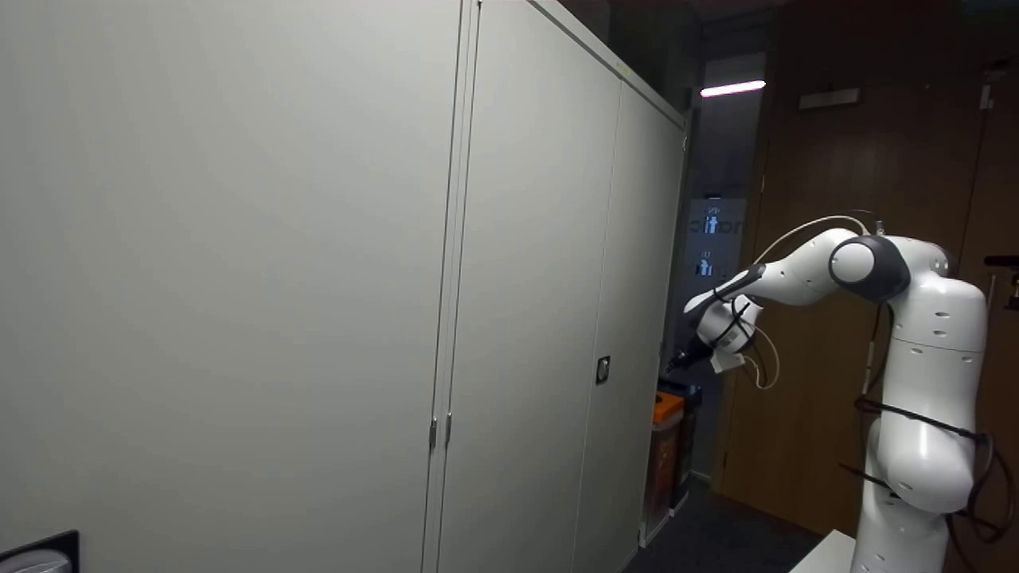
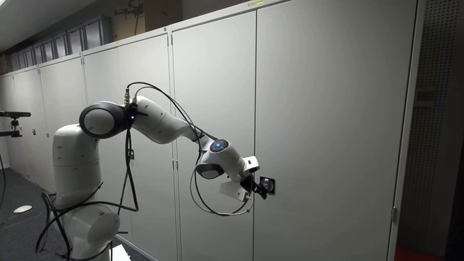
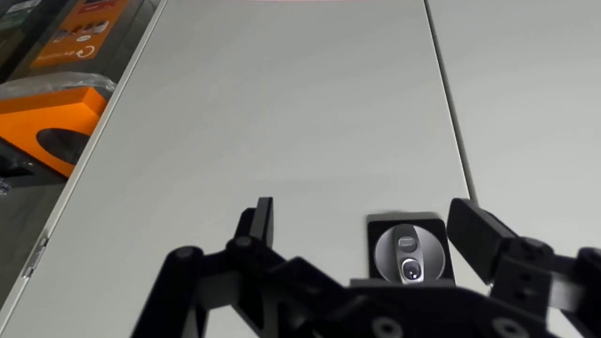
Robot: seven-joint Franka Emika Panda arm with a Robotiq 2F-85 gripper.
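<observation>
A round silver latch (image 3: 386,253) in a square black plate sits on the grey cabinet door (image 3: 270,135), beside the seam between two doors. In exterior view 2 the latch (image 2: 268,184) appears just right of the fingertips. My gripper is open, its black fingers (image 3: 473,239) spread wide with nothing gripped. From the wrist, the latch lies within the span of the fingers, closer to the right one, its lower edge partly covered by the gripper body. The distance from fingertips to door is hard to judge. Exterior view 1 also shows the latch (image 1: 603,371) and the gripper (image 1: 674,364).
An orange-topped bin (image 1: 666,409) stands past the cabinet's far end; its orange lid (image 3: 56,121) shows at left in the wrist view. Tall cabinets run along the wall. Loose cables (image 2: 217,213) hang around the wrist. The door face around the latch is otherwise flat and clear.
</observation>
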